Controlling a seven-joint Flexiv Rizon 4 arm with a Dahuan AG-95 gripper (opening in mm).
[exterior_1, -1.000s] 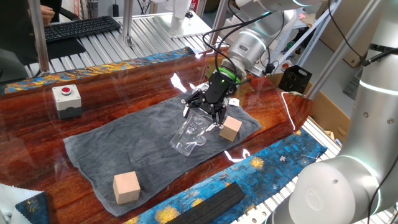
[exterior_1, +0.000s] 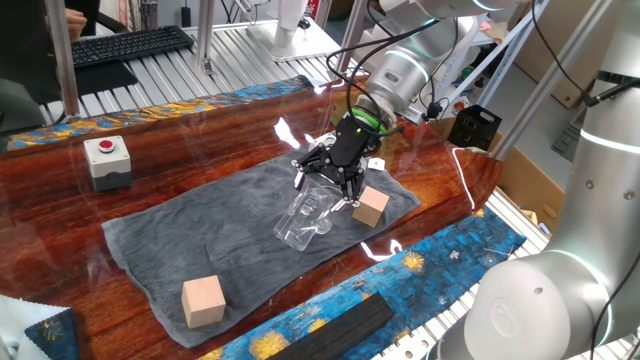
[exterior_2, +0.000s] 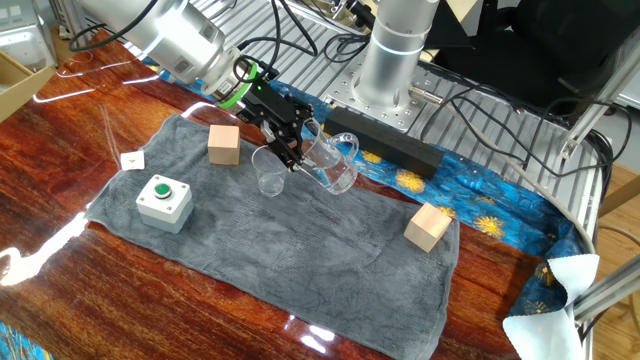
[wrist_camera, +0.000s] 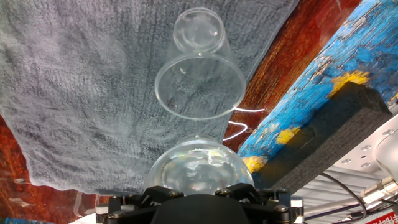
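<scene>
My gripper (exterior_1: 332, 178) reaches down over the grey towel from the far side, its fingers spread apart. A clear jug with a handle (exterior_2: 332, 162) hangs tilted at its fingers, over the towel. Close by, partly under the gripper, is a clear cup (exterior_2: 270, 173). In the wrist view, the round transparent jug (wrist_camera: 200, 165) lies directly ahead of the fingers, its lower part hidden behind them. Farther up is the clear cup (wrist_camera: 199, 87), its wide rim toward the camera. The fingers press on the jug.
Wooden blocks stand near the gripper (exterior_1: 370, 206) and at the towel's other end (exterior_1: 203, 301). A button box (exterior_1: 108, 160) with a red top is on the wood; a green-topped box (exterior_2: 164, 203) sits at the towel's edge. Much of the towel (exterior_2: 330, 245) is bare.
</scene>
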